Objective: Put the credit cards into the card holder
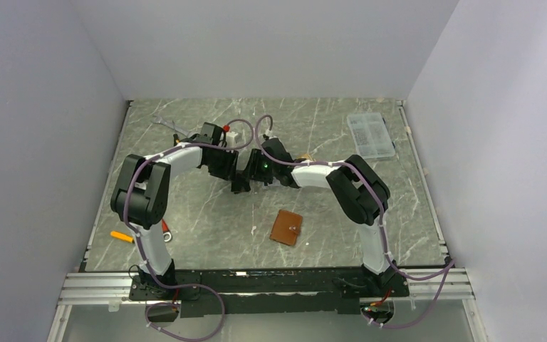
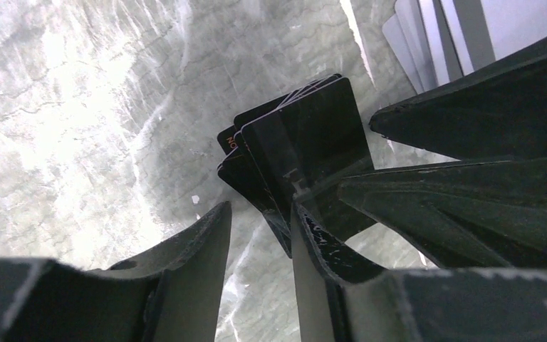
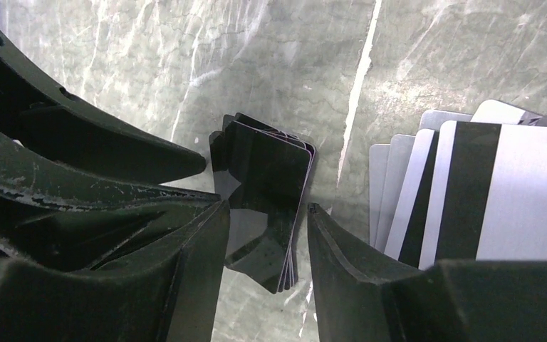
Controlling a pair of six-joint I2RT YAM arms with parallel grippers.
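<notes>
A small, uneven stack of black cards (image 1: 241,187) lies on the table between my two grippers. My left gripper has its fingers close to the stack with a narrow gap between the tips; one fingertip overlaps a card edge, and whether it grips any is unclear. From the other side my right gripper stands part open, and the black cards (image 3: 260,189) show between its fingers. Several white cards (image 3: 530,189) with dark stripes lie fanned beside the right gripper. The brown card holder (image 1: 286,228) rests closed nearer the front.
A clear plastic tray (image 1: 371,135) stands at the back right. A wrench (image 1: 165,125) lies at the back left, and an orange-handled tool (image 1: 122,236) lies front left. The table around the holder is mostly free.
</notes>
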